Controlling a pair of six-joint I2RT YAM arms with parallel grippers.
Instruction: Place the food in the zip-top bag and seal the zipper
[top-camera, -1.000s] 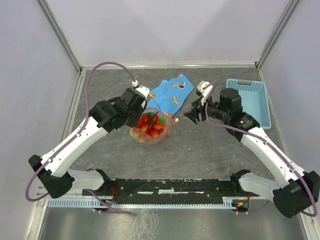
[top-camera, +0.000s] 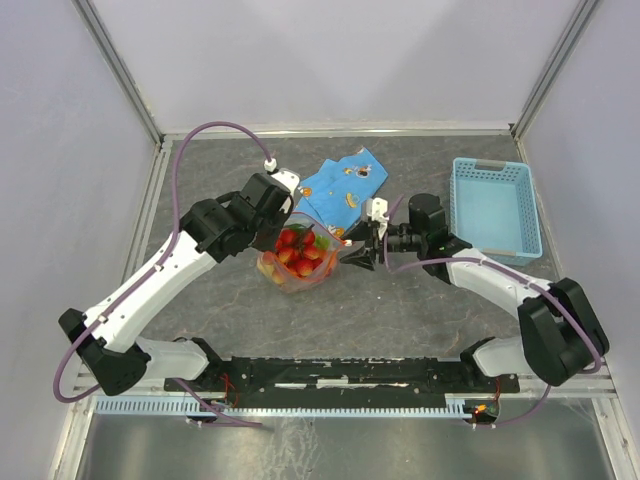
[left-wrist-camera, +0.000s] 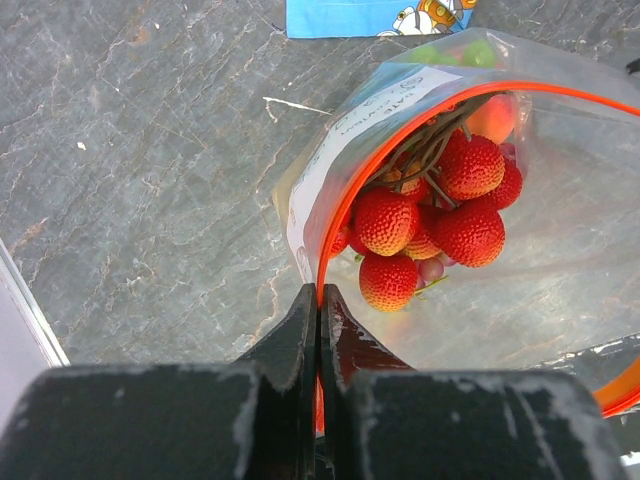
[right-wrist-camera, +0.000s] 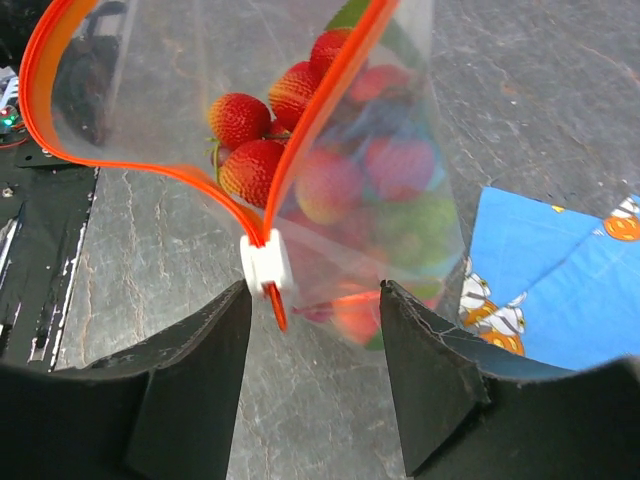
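Note:
The clear zip bag (top-camera: 300, 275) with an orange zipper holds lychee-like red fruit (left-wrist-camera: 470, 235), some grapes and green items. My left gripper is shut on the bag's zipper edge at one side. My right gripper is part open around the white zipper slider (right-wrist-camera: 265, 262) at the other end of the bag, its fingers just short of it in the right wrist view, with nothing seen gripped.
A blue printed cloth or packaging (top-camera: 345, 185) lies behind the bag. An empty light-blue basket (top-camera: 495, 205) stands at the right. The grey mat in front of the bag is clear.
My right gripper has moved left and down the view, up close to the slider end of the bag. The left arm and bag have barely moved.

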